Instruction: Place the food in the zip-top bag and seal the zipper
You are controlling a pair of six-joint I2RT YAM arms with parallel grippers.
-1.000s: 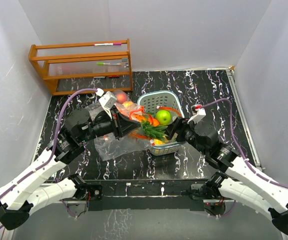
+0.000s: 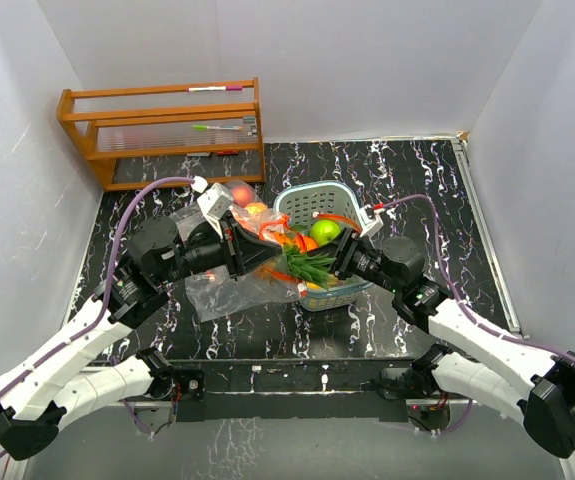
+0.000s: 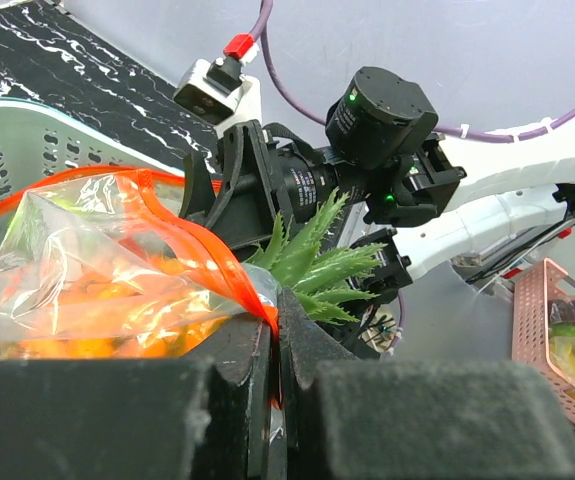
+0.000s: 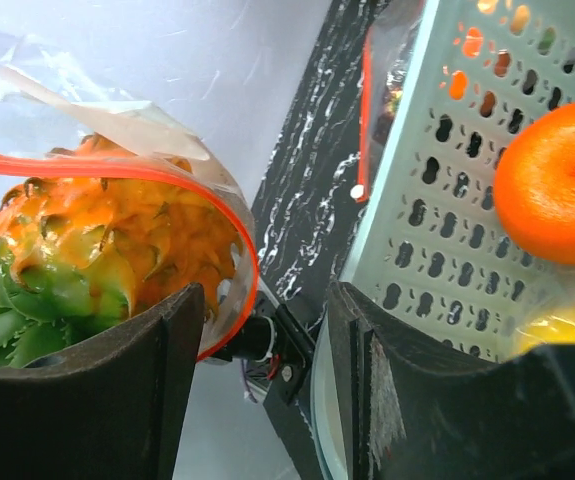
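Observation:
The clear zip top bag [image 3: 77,240] has a red-orange zipper edge [image 3: 202,250], pinched at one spot in my left gripper, which is shut on it. A pineapple-like food [image 4: 117,235], orange with green leaves [image 2: 307,265], lies partly in the bag's mouth, its leaves sticking out. More orange food [image 3: 107,320] shows through the plastic. My right gripper is open beside the pineapple, over the basket's near side. Its fingers stand apart, and the bag's zipper edge curves close behind its left finger [image 4: 172,370].
The pale green basket [image 2: 314,190] holds a green apple [image 2: 324,232], an orange-red fruit [image 4: 557,185] and something yellow. A wooden rack [image 2: 167,135] stands at the back left. The black marble tabletop [image 2: 422,200] is free on the right.
My right gripper came slightly left beside the leaves. The left arm and the bag have hardly moved.

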